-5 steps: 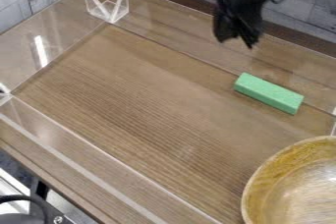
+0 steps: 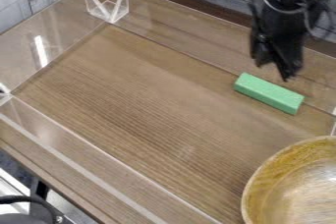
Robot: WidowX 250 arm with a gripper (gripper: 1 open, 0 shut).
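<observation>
My gripper (image 2: 277, 63), a dark, blurred shape at the upper right, hangs above and just behind a green rectangular block (image 2: 269, 91). Nothing shows between its fingers, which look shut, though blur hides their tips. The block lies flat on the wooden table (image 2: 132, 100), with its long side slanting from upper left to lower right.
A large round wooden bowl (image 2: 292, 184) fills the lower right corner. A clear plastic holder (image 2: 108, 4) stands at the back left. The middle and left of the table are clear. A transparent edge runs along the left side.
The gripper has moved right and down toward the green block. The block has not moved.
</observation>
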